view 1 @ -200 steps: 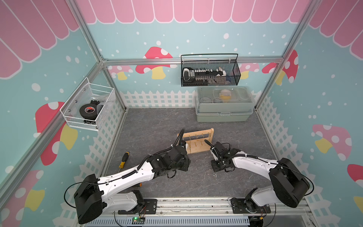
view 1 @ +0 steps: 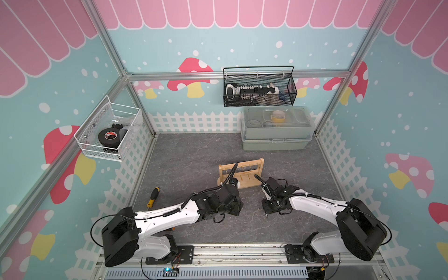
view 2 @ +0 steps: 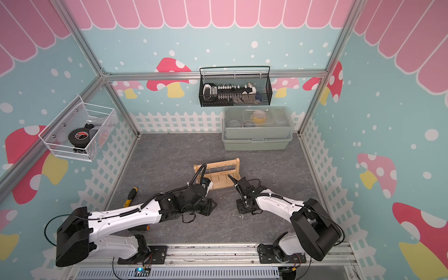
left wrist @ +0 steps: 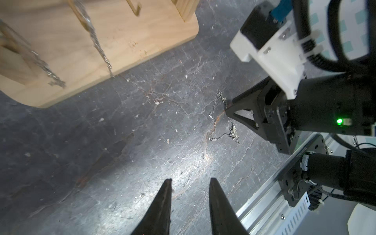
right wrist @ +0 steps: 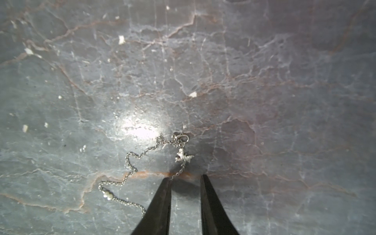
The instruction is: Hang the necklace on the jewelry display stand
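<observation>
A thin silver necklace [left wrist: 233, 133] lies on the dark tabletop, its chain loose and crooked. In the right wrist view its clasp ring and star-shaped piece [right wrist: 182, 155] show just beyond my right gripper, which is part open above the table; the chain passes by its left finger. My left gripper stands part open over bare table, with nothing between its fingers. The wooden display stand [view 1: 247, 179] is behind the grippers, partly covered by the left arm in the top left view. Silver chains [left wrist: 98, 45] hang from hooks at its left part.
A yellow-handled screwdriver [view 1: 153, 197] lies on the left side of the table. At the back right stands a green lidded box [view 1: 277, 144], below a black wire basket [view 1: 260, 103]. A white basket [view 1: 99, 155] hangs on the left wall. The back left tabletop is clear.
My left arm has moved to the right and slightly towards the front. The right arm has shifted only a little, also rightward and frontward.
</observation>
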